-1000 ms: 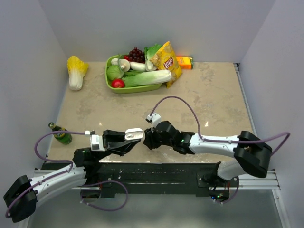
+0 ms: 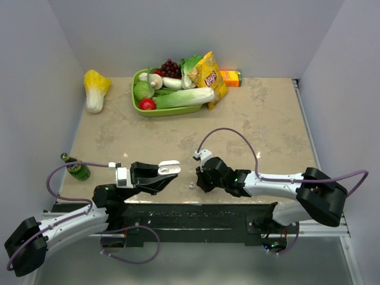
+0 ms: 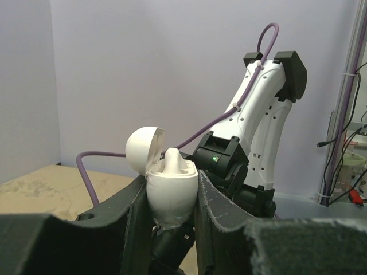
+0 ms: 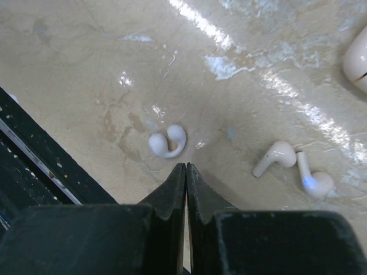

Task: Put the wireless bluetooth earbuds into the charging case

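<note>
My left gripper (image 2: 160, 181) is shut on the white charging case (image 3: 171, 192), held raised at lower centre-left in the top view; its lid stands open and something white rises inside. My right gripper is shut, nothing between its fingers, over the table right of the case. In the right wrist view a small white curved piece (image 4: 175, 137) lies above the fingertips, and two earbuds, one (image 4: 280, 154) with a blue light, lie to the right. A white rounded object (image 4: 355, 63) is cut off at upper right.
A green basket of vegetables (image 2: 154, 111), a chip bag (image 2: 210, 77), an orange box (image 2: 231, 78) and a cabbage (image 2: 95, 92) are at the back. A bottle (image 2: 77, 169) stands far left. The middle of the table (image 2: 264, 124) is clear.
My right arm has moved right and toward the front edge in the top view, uncovering a small white piece on the table. The left gripper holding the case is nearly still.
</note>
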